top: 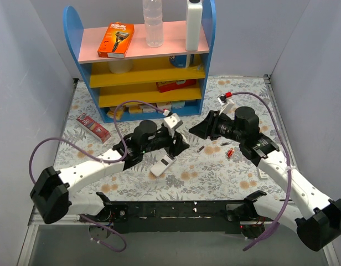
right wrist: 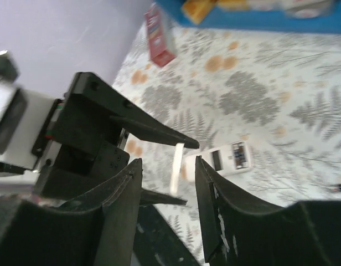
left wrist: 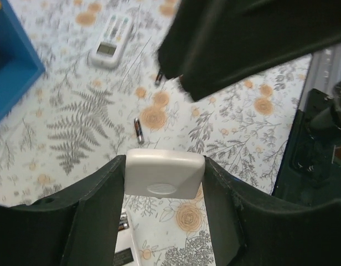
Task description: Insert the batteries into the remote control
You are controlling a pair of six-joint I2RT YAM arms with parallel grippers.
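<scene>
A small white cover piece (left wrist: 165, 173) is pinched between the fingertips of my left gripper (top: 180, 145), which is shut on it above the table. In the right wrist view the cover (right wrist: 176, 169) shows edge-on between the left fingers. My right gripper is open, its fingers empty, and stands just right of the left one in the top view. On the table below lies the white remote (top: 161, 165); its battery compartment (right wrist: 240, 155) faces up, uncovered. Loose dark batteries (left wrist: 138, 131) lie on the table, one (top: 200, 149) below the right gripper.
Red batteries (top: 230, 153) lie under the right arm. Another white device with a display (left wrist: 111, 41) is farther off. A blue shelf unit (top: 206, 66) stands at the back, a red box (top: 93, 128) at left. Front table is clear.
</scene>
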